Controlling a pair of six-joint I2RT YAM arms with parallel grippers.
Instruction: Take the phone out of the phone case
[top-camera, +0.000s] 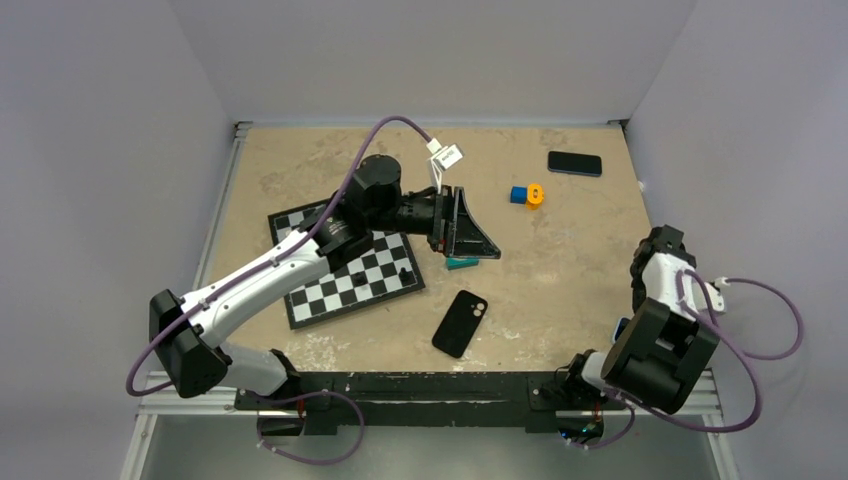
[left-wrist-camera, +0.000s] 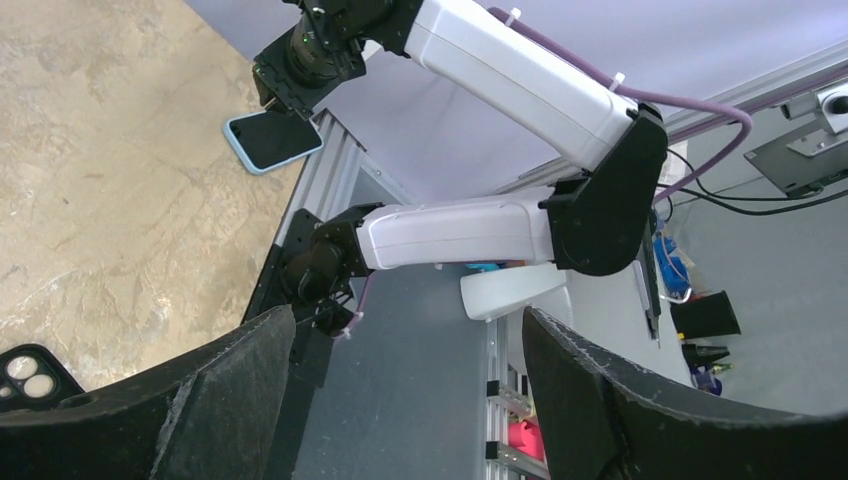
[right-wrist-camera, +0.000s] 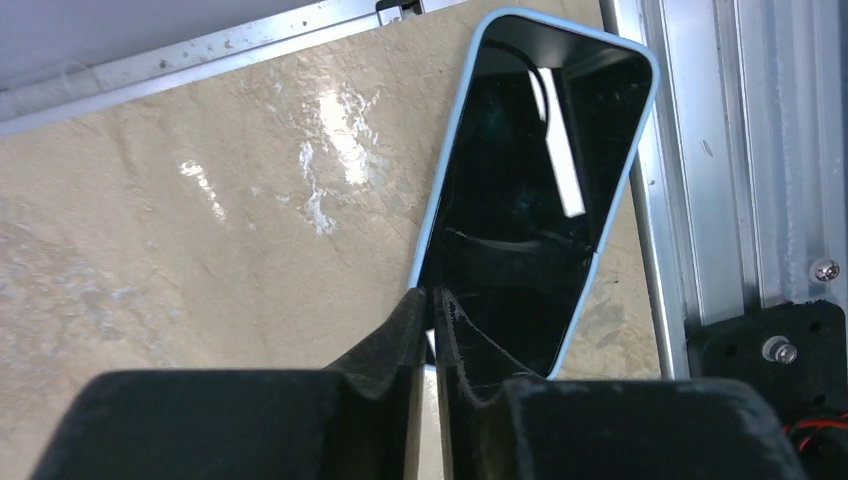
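Observation:
A phone in a light blue case (right-wrist-camera: 540, 200) lies screen up in the front right corner. It is mostly hidden by the right arm in the top view, but the case rim (left-wrist-camera: 240, 150) shows in the left wrist view. My right gripper is over its lower left edge, with a narrow gap between the fingers and nothing seen in it. Contact with the case cannot be judged. Over mid-table, my left gripper is wide open and empty. A black phone case (top-camera: 457, 325) lies front centre; light surface shows through its camera holes.
A dark phone (top-camera: 574, 163) lies at the back right. A blue and yellow object (top-camera: 527, 195), a teal block (top-camera: 462, 263) and a chessboard (top-camera: 340, 283) are also on the table. A metal rail (right-wrist-camera: 690, 180) runs close beside the blue case.

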